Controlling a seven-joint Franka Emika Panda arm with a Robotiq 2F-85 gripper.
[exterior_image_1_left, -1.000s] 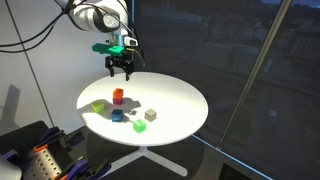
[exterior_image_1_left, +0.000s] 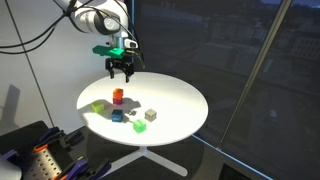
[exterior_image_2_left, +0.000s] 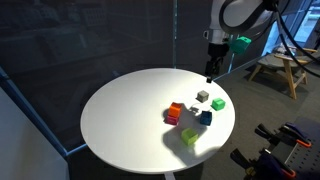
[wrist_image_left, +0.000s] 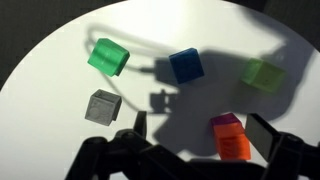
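High over the white round table (exterior_image_1_left: 180, 95), my gripper (exterior_image_1_left: 120, 76) points downward with its fingers open and nothing between them. An orange block (exterior_image_2_left: 176, 108) rests on a magenta block (exterior_image_2_left: 171, 117), and in the wrist view the orange block (wrist_image_left: 233, 143) lies close to the right finger. Standing apart on the tabletop are a blue block (wrist_image_left: 186, 66), a green block (wrist_image_left: 108, 57), a grey block (wrist_image_left: 103, 107) and a yellow-green block (wrist_image_left: 262, 75). None of the blocks touches the gripper.
Much of the table (exterior_image_2_left: 120, 110) is bare on the side away from the blocks. The yellow-green block (exterior_image_1_left: 97, 106) sits near the table's edge. A wooden chair (exterior_image_2_left: 284, 70) stands off the table in the background.
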